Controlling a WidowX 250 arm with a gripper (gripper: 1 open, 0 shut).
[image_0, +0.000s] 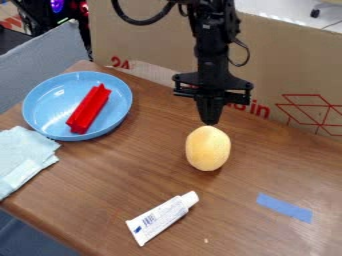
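Observation:
The black robot gripper (209, 112) hangs in the upper middle, its fingertips together just above a pale yellow oval object (209, 150) standing on the wooden table (140, 185). Nothing shows between the fingers.
A blue plate (50, 105) with a red object (90, 108) lies at left, beside a folded light cloth (19, 162). A white tube (162, 219) is in front, a blue strip (285, 209) at right. A cardboard panel (294, 70) stands behind.

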